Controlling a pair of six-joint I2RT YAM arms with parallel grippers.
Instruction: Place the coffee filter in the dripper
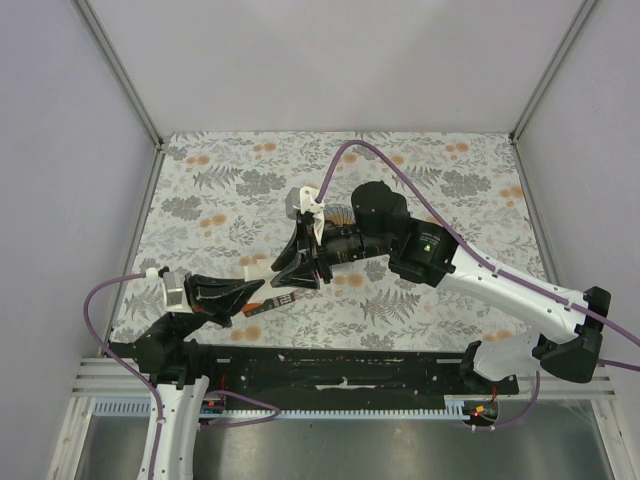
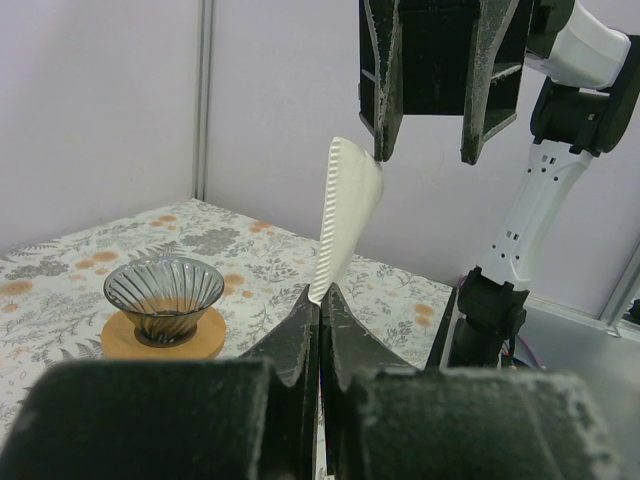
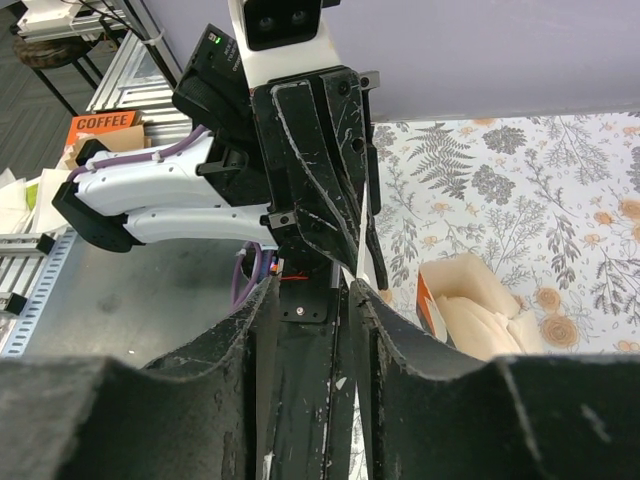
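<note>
My left gripper is shut on a thin white paper coffee filter [image 2: 340, 200], which stands up from its fingertips. My right gripper is open, one of its fingertips right at the upper end of the filter, as the left wrist view shows. The glass dripper [image 2: 164, 298] sits on a round wooden stand [image 2: 200, 338] farther back; in the top view it is mostly hidden under the right arm.
An open carton of paper filters [image 3: 480, 310] lies on the patterned tabletop [image 1: 440, 170] beside the left arm. The back of the table is clear.
</note>
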